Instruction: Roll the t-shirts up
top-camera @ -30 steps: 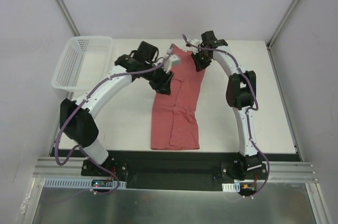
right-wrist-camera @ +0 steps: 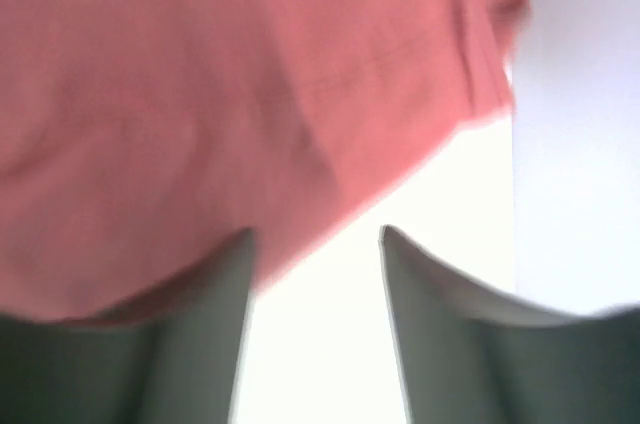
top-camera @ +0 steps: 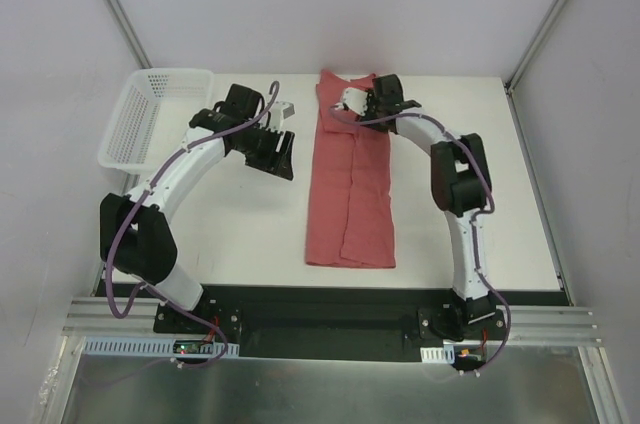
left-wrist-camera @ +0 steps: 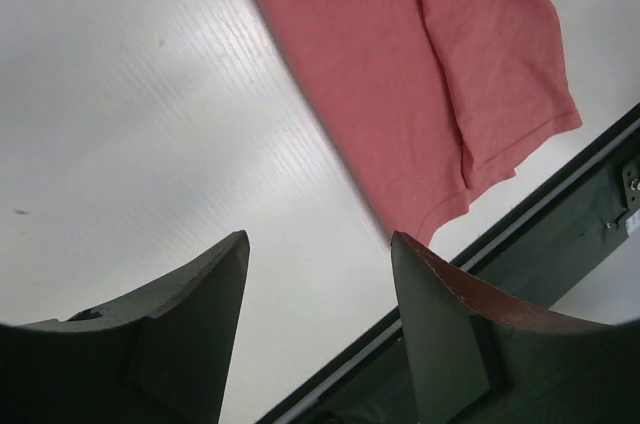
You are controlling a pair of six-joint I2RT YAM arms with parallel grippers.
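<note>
The red t-shirt (top-camera: 328, 199) lies as a long folded strip running from the back of the white table to near its front edge. Some wrinkles show at its back end, partly hidden by my right arm. My left gripper is open above the bare table, left of the strip, with nothing between its fingers. Over the shirt's back part is my right gripper. Its fingers stand apart, with the cloth's blurred edge (right-wrist-camera: 340, 179) beneath and just beyond them; no cloth is visibly pinched.
An empty white basket (top-camera: 118, 149) stands at the back left. Behind the table rises a pale wall (top-camera: 330, 4), close to the shirt's far end. The table's right side (top-camera: 455, 244) is free apart from my right arm.
The shirt slid right and slightly back; it now lies right of where it was. My left arm drew back to the left, off the shirt.
</note>
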